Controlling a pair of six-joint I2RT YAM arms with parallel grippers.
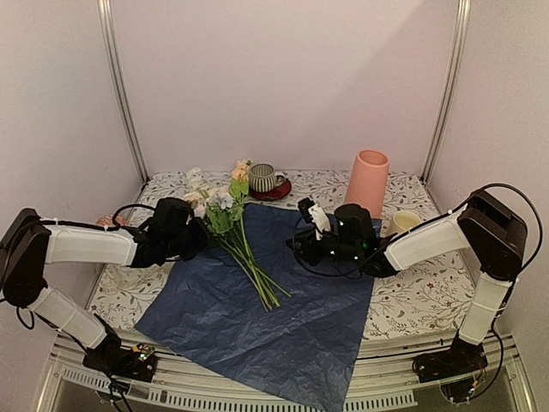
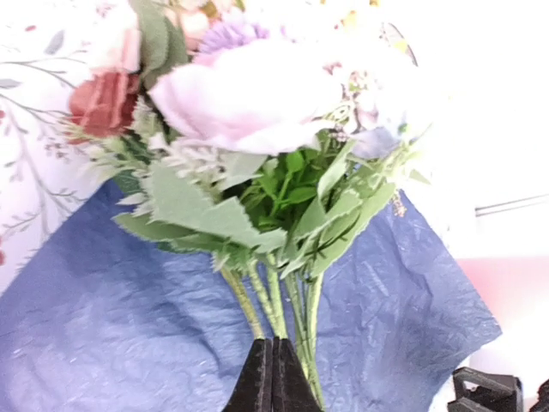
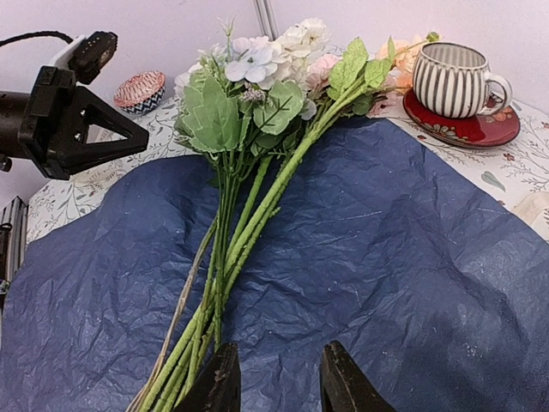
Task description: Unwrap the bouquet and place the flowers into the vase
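Observation:
The bouquet of flowers (image 1: 221,199) lies on blue paper (image 1: 249,335), blooms toward the back, long green stems (image 3: 249,232) toward the front. The pink vase (image 1: 369,180) stands upright at the back right. My left gripper is shut, with nothing showing between its fingers, above the paper at the left of the bouquet. My right gripper is open over the paper to the right of the stems, its fingers empty.
A striped cup (image 3: 450,81) on a red saucer (image 3: 489,129) stands at the back. A patterned bowl (image 3: 139,93) is at the left, a cream cup (image 1: 405,221) at the right. The paper's front part is clear.

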